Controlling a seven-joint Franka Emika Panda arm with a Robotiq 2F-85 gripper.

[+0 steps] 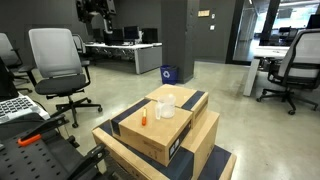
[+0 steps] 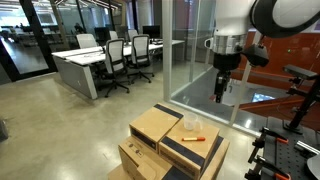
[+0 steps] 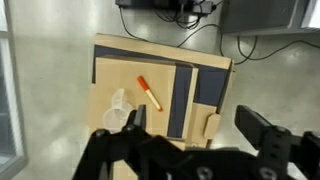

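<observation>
An orange marker [image 3: 149, 93] with a pale end lies on top of a cardboard box [image 3: 125, 75]. Beside it on the same box is a clear cup [image 3: 117, 114], which seems to lie on its side in the wrist view. In exterior view 1 the marker [image 1: 144, 117] is nearer the camera than the cup [image 1: 166, 105]. High above and off to the side of the boxes, my gripper [image 2: 217, 97] hangs open with nothing between its fingers. Its dark fingers [image 3: 125, 146] are spread wide along the bottom of the wrist view.
Another cardboard box [image 2: 159, 122] adjoins the marker's box, with larger cardboard underneath. A dark bench [image 1: 35, 155] stands beside them. Cables [image 3: 180, 20] run across the floor near the boxes. Office chairs [image 1: 60, 70] stand farther off; the box top around the marker is clear except for the cup.
</observation>
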